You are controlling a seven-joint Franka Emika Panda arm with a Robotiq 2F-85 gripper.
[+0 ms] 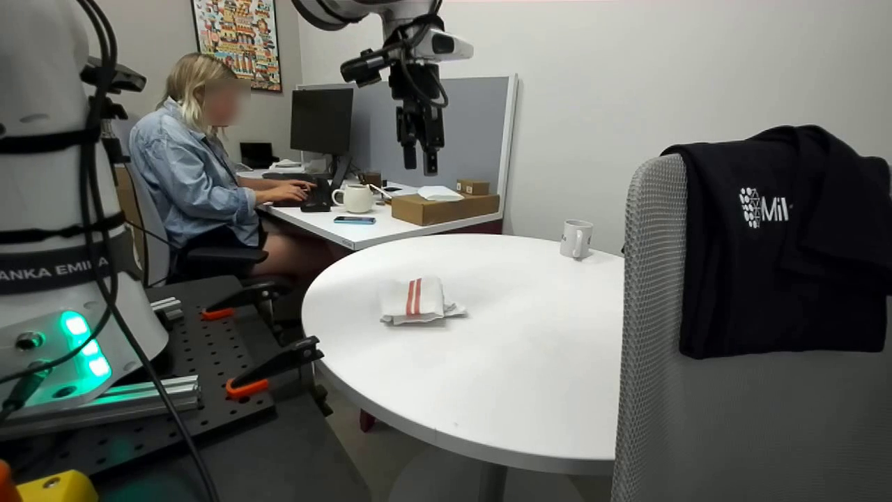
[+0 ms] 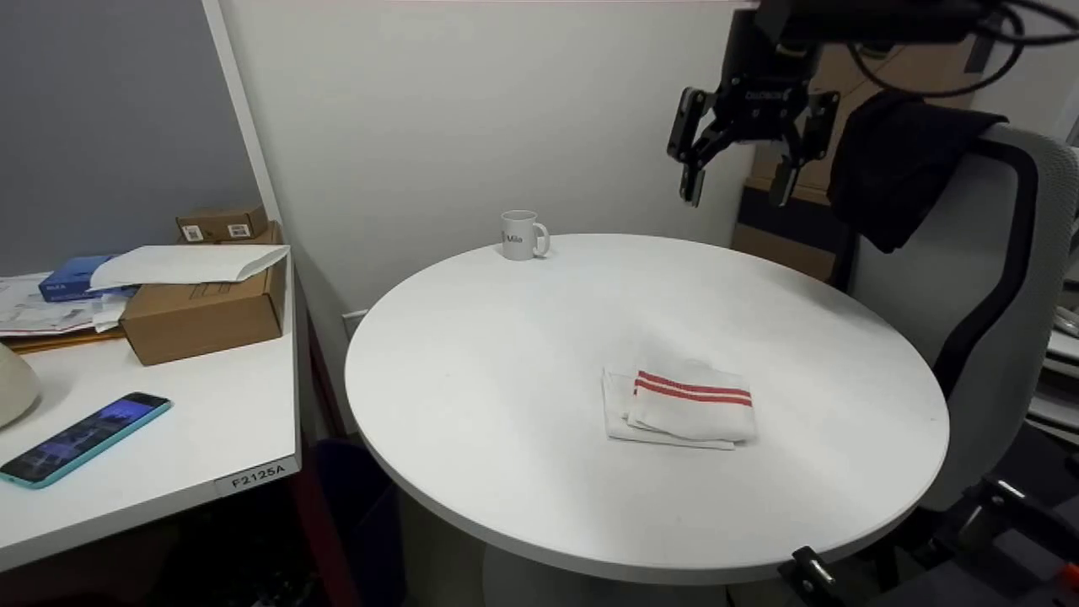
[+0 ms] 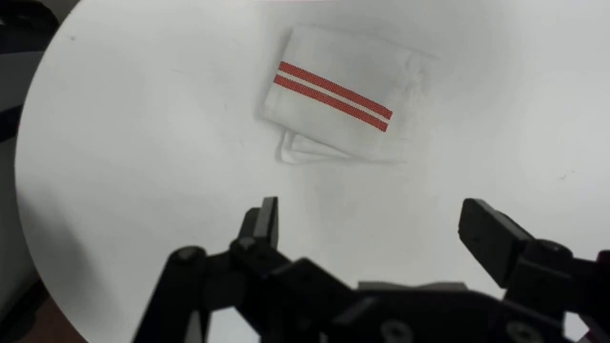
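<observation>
A folded white cloth with two red stripes (image 1: 424, 300) lies flat on the round white table (image 1: 518, 368). In exterior view 2 the same cloth (image 2: 688, 403) is right of the table's middle, its layers slightly offset. My gripper (image 1: 420, 159) hangs well above the tabletop, pointing down and touching nothing. Its fingers are spread wide in exterior view 2, and the gripper (image 2: 738, 192) holds nothing there. From the wrist view, the cloth (image 3: 331, 97) shows whole beyond the fingertips, with bare table between the open fingers.
A white mug (image 2: 518, 236) stands near the table's far edge. A grey chair (image 1: 660, 335) with a black shirt (image 1: 778, 251) over it borders the table. A person (image 1: 201, 159) sits at the desk behind. Most of the tabletop is clear.
</observation>
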